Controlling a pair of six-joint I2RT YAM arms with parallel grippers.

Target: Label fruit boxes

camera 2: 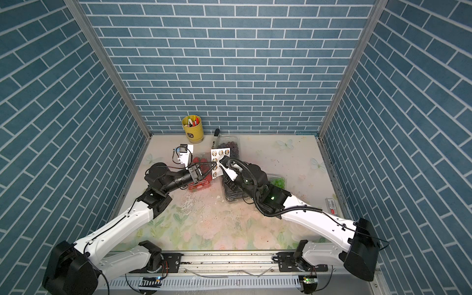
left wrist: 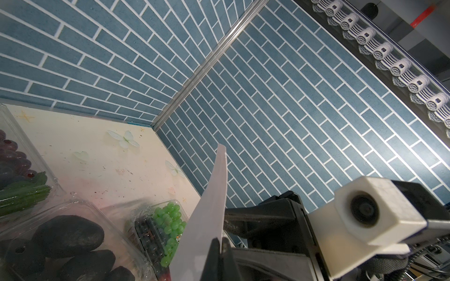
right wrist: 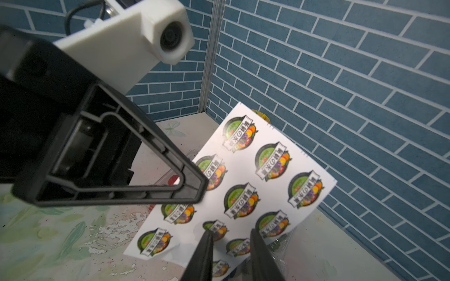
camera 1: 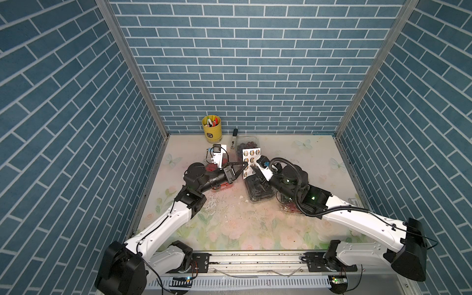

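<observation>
The white sheet of round fruit stickers (right wrist: 286, 168) is held up over the table, tilted. My left gripper is shut on the sheet's edge, whose plain back faces the left wrist view. My right gripper stands part open at the printed side, its fingertips over the lower stickers; whether a sticker edge touches them I cannot tell. Below lies a clear box of dark oval fruit (left wrist: 70, 234). A box of dark red grapes (left wrist: 18, 164) is behind it, a box with green grapes (left wrist: 171, 224) to the right, and a red fruit box (camera 2: 199, 184) under my left arm.
At the back left stand a yellow cup of pens (camera 1: 212, 130) and a black marker (camera 1: 234, 138). A small package (camera 2: 331, 206) lies near the right edge. The front of the table (camera 1: 241, 226) is clear.
</observation>
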